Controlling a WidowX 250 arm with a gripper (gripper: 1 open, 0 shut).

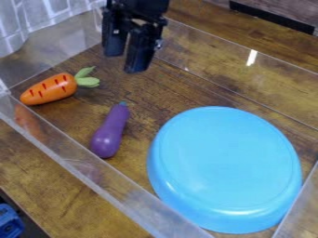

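Note:
My black gripper hangs at the top centre, over the wooden tray floor, with two dark fingers pointing down and a gap between them. It is above and behind a purple eggplant toy and to the upper right of an orange carrot toy with green leaves. A large blue disc, like an upturned plate or lid, fills the lower right.
Clear plastic walls edge the tray on the left and front. Wooden floor is free in the middle and at the upper right. A small blue object lies outside at the lower left.

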